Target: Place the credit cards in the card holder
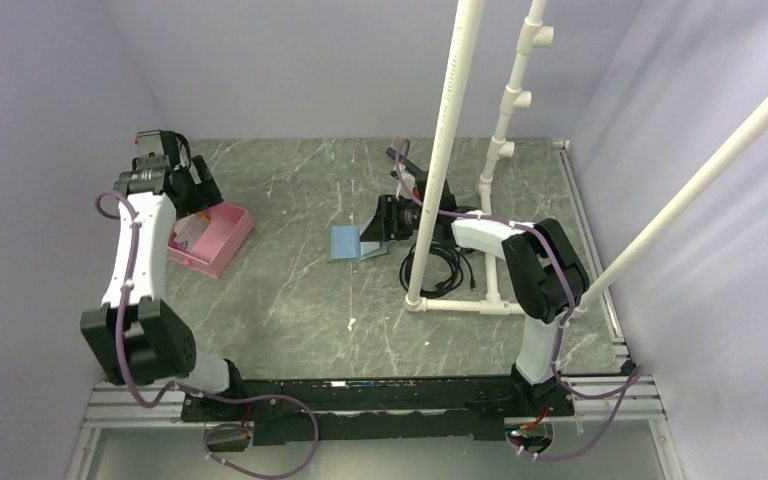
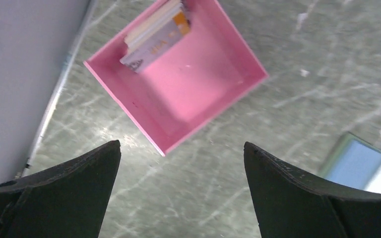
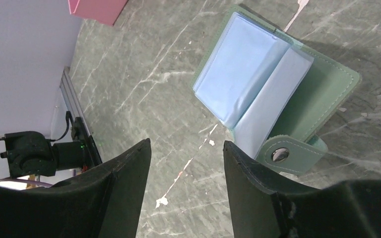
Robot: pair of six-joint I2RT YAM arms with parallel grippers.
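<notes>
Several cards (image 2: pixel 161 39) lean together at one end of the pink box (image 2: pixel 198 89) in the left wrist view; the rest of its floor is bare. My left gripper is open above the table by this box, its fingers empty. Spread on the table in the right wrist view is the green card holder (image 3: pixel 327 94), its pale blue sleeves (image 3: pixel 240 62) exposed and a flap with a round snap at one end. Beside the holder my right gripper stands open, with a visible gap and nothing between its fingers.
A white pipe frame (image 1: pixel 493 230) rises around my right arm. Coiled black cable (image 1: pixel 436 290) lies below that gripper. Grey walls bound the table at the sides and back. Bare marbled table (image 1: pixel 280 300) separates the box from the holder.
</notes>
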